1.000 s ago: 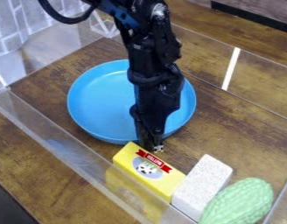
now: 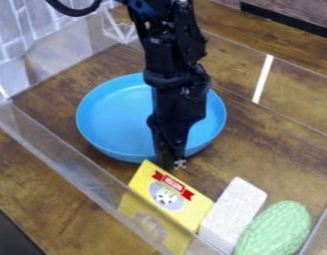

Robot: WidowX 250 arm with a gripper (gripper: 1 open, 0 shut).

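My black gripper [image 2: 171, 157] points down at the front edge of the blue bowl [image 2: 107, 120], partly over it, just behind a yellow box [image 2: 179, 199] with a red label. The fingertips are small and dark, so whether they are open or hold anything is unclear. To the right of the box lie a white block [image 2: 235, 209] and a pale green oblong object [image 2: 275, 229].
The wooden surface [image 2: 279, 129] has free room to the right of the bowl and at the left. Clear plastic edges cross the lower left and right. A white strip [image 2: 262, 78] lies at the upper right.
The arm and gripper have shifted only slightly near the bowl's front edge. The bowl, box, white block and green object have shifted slightly.
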